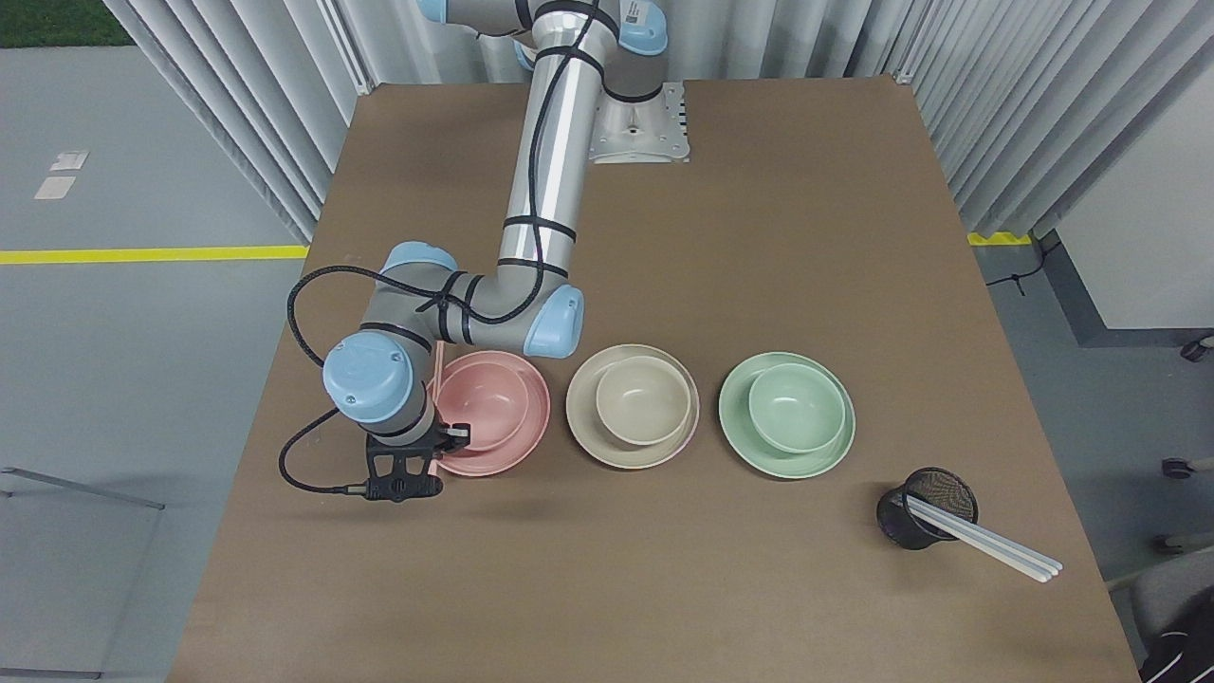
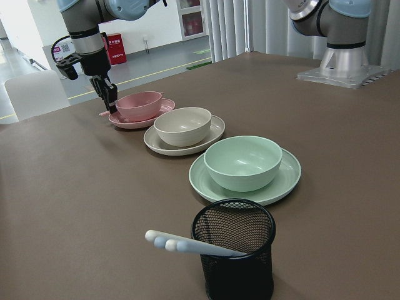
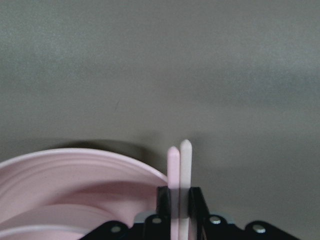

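Observation:
My gripper is shut on a pair of pink chopsticks [image 3: 173,170], one pinker and one paler, lying along the side of the pink plate [image 3: 75,167]. The pink bowl [image 2: 138,105] sits on that plate at the left of the row. In the front view the gripper [image 1: 415,467] is low at the pink set's near left edge, partly hidden by the arm's wrist.
A cream bowl on a plate [image 1: 639,398] and a green bowl on a plate [image 1: 797,405] stand to the right. A black mesh holder [image 1: 905,524] with white chopsticks [image 1: 996,546] is at front right. The table's front is otherwise clear.

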